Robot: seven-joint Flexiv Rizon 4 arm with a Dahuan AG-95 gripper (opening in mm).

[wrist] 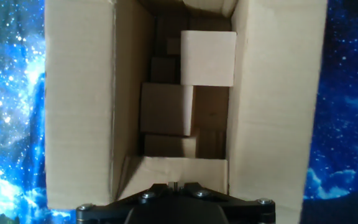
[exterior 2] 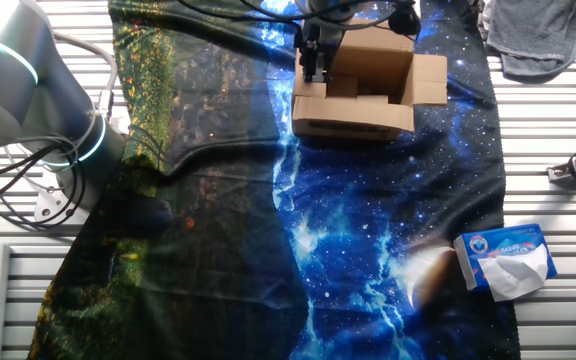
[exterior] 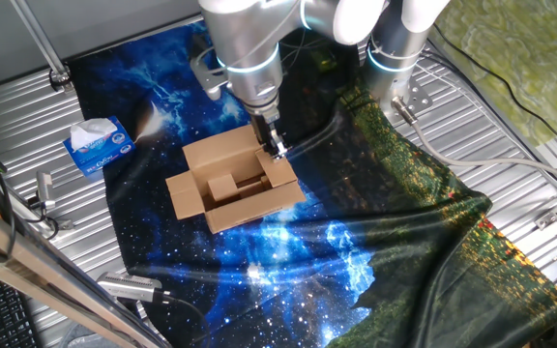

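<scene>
An open brown cardboard box [exterior: 240, 215] lies on the dark galaxy-print cloth, its flaps spread outward. Inside it, the wrist view shows several small cardboard blocks; a pale one [wrist: 208, 58] stands out near the far end and a darker one [wrist: 166, 109] sits in the middle. My gripper is over the box's near end flap [wrist: 178, 168], its fingers together and nothing visible between them. From the side, the gripper [exterior: 279, 151] hangs at the box's end nearest the robot base. Whether it touches the flap cannot be told.
A blue tissue box [exterior: 102, 153] stands at the cloth's left edge, well clear of the cardboard box. The cloth [exterior 2: 218, 270] has folds, with open room on it. A small white device [exterior: 129, 286] with a cable lies near the metal frame.
</scene>
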